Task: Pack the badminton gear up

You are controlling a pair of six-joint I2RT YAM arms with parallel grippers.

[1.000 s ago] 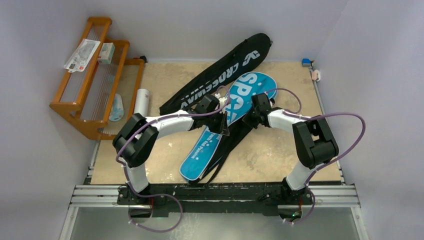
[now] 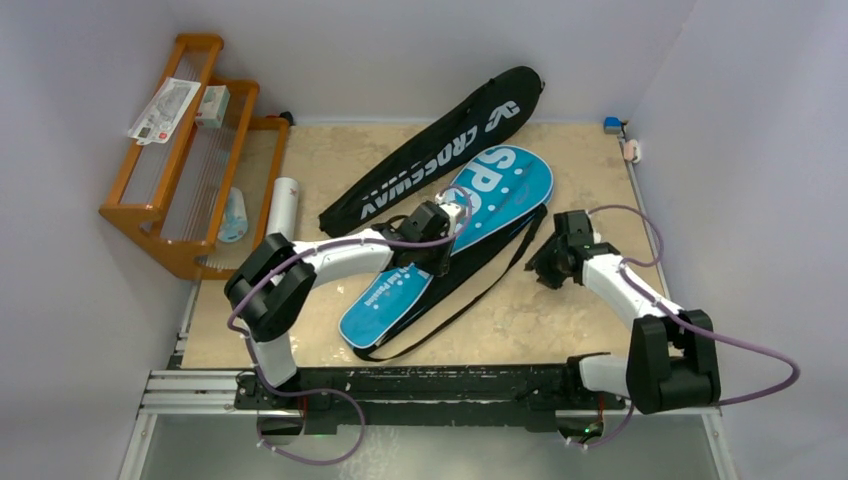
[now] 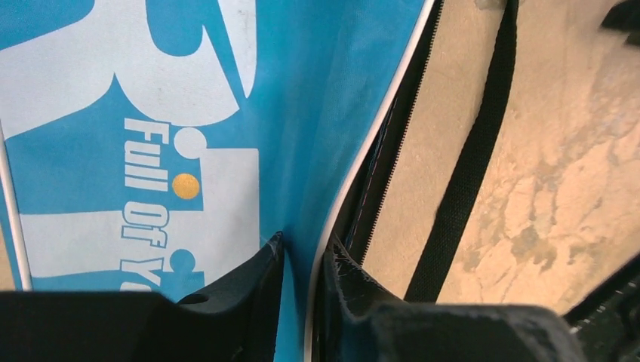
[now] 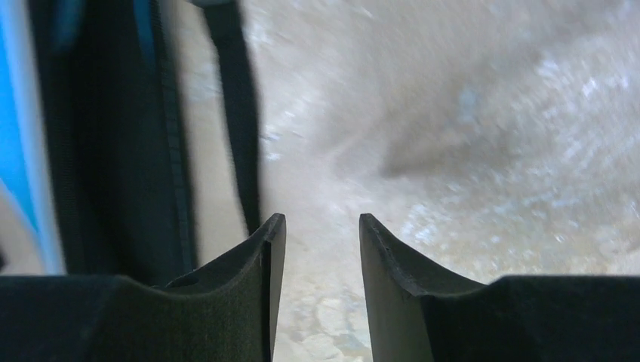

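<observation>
The blue-and-black SPC badminton bag [image 2: 495, 200] lies diagonally on the table, its black strap [image 3: 468, 173] beside it. In the left wrist view my left gripper is at the bag's white-piped blue edge, a finger to either side; whether it grips the edge is unclear. My right gripper is open over bare table to the right of the bag and strap, nothing between its fingers. A black CROSSWAY racket bag [image 2: 350, 203] lies behind the blue one.
A wooden shelf [image 2: 150, 215] with small packages stands at the left, beside a white roll [image 2: 284, 200]. Bare table [image 2: 575, 330] shows at the right and front left. Walls bound the back and right.
My right arm has moved right and toward the front, away from the bag, and the strap now lies spread out to the right. The bag's front end and my left gripper have shifted slightly left.
</observation>
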